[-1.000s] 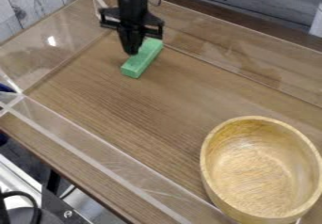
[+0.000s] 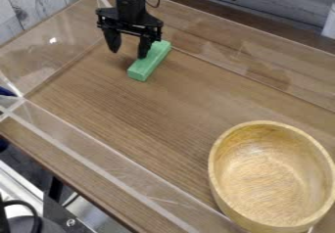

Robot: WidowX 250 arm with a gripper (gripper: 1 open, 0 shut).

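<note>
A green rectangular block (image 2: 149, 64) lies on the wooden table (image 2: 118, 129) in the upper middle. My black gripper (image 2: 128, 43) is over the table at the block's upper left, with its fingers pointing down and apart. Whether it touches the block is unclear; nothing clearly shows between the fingers.
A large round tan bowl (image 2: 268, 173) stands at the lower right. Black cables (image 2: 23, 212) lie at the lower left corner. The middle and upper right of the table are clear.
My gripper has shifted left from above the block's top end, and its fingers now show more spread. The block has stayed about where it was.
</note>
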